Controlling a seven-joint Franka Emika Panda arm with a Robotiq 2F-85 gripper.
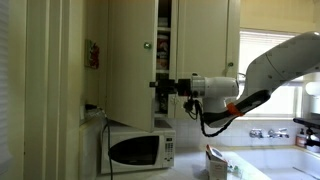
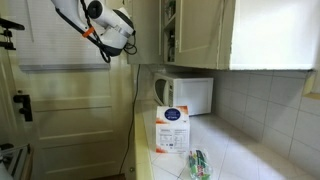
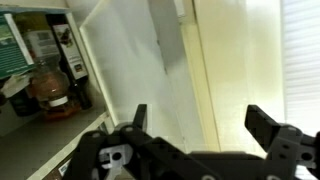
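Note:
The white cabinet door [image 1: 130, 75] stands partly open, its round knob [image 1: 147, 45] near the free edge. Behind that edge, shelves with items [image 1: 163, 42] show through the gap. My gripper [image 1: 160, 84] is at the lower part of the opening, close to the door's edge; whether it touches the door is unclear. In the wrist view the gripper has its two dark fingers wide apart with nothing between them. Beyond them is the white door panel [image 3: 140, 65]; to the left, a jar [image 3: 57, 88] stands on a shelf [image 3: 45, 145].
Below the cabinet sits a white microwave [image 1: 138, 150]. On the counter [image 2: 240, 160] stand a white box [image 2: 172, 130] and a clear bag [image 2: 198, 164]. A neighbouring cabinet door [image 1: 205, 45] is shut. The sink [image 1: 285, 160] lies at the right.

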